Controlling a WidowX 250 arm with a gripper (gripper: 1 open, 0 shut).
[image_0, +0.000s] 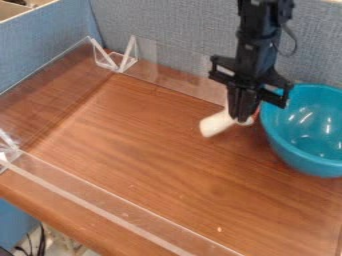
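Note:
My black gripper (242, 100) hangs over the right side of the wooden table, just left of a large teal bowl (305, 140). Below and behind its fingertips lies a white cylindrical object (214, 125), pointing toward the lower left, with a small red part at its far end. The fingers look closed; whether they touch the white object is hard to tell, as they overlap it in view.
The wooden surface (134, 170) is clear at the left and front. Clear plastic walls with white brackets (118, 62) edge it, and grey-blue padded panels stand behind and to the left.

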